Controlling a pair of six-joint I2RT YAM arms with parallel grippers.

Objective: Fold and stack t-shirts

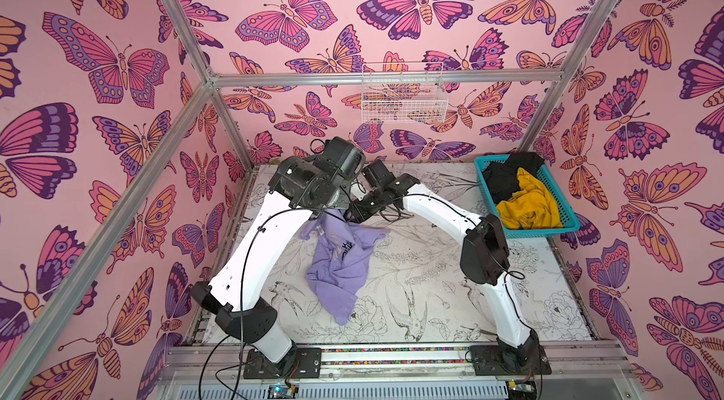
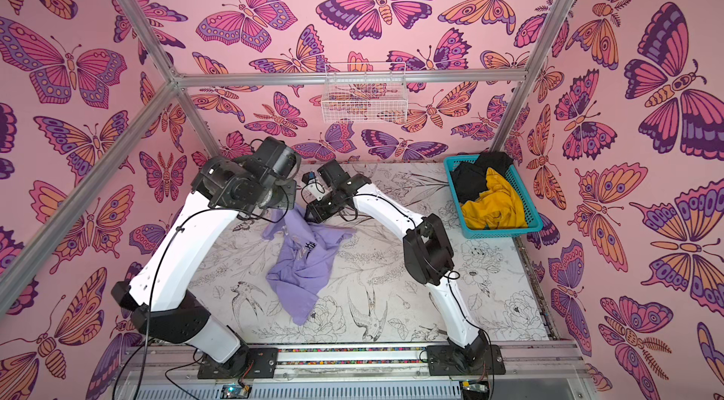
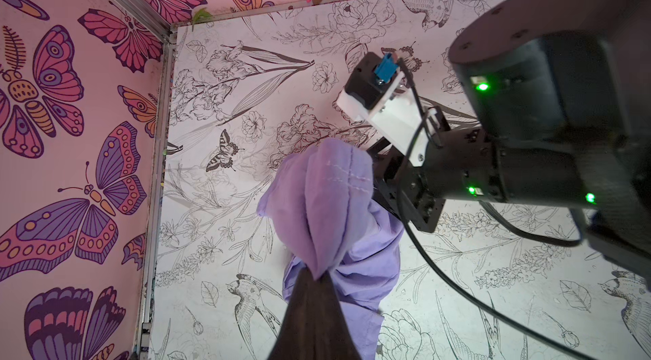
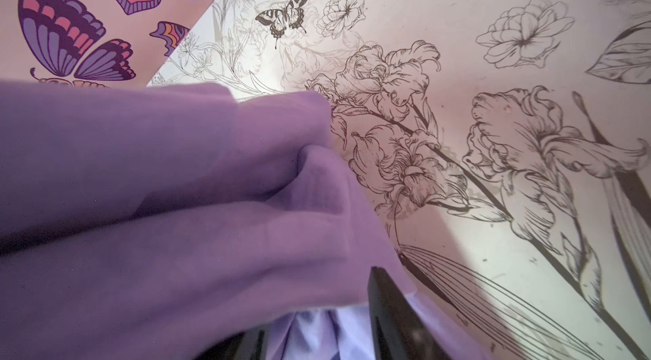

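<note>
A crumpled purple t-shirt [image 1: 339, 268] hangs partly lifted at its far end, its lower part lying on the patterned table. In the left wrist view my left gripper is shut on a fold of the purple shirt, which bunches up beyond the fingertips. My right gripper is open close against the lifted cloth, with purple fabric showing between and behind its fingers. Folds of cloth hide much of its left finger. The dark print on the shirt shows only partly from above.
To the back right, a teal basket [image 1: 537, 232] holds a yellow garment [image 1: 530, 204] and a black one [image 1: 501, 177]. A white wire rack [image 1: 404, 102] hangs on the back wall. The table's right half [image 1: 445, 287] is bare apart from the teal basket and the arm over it.
</note>
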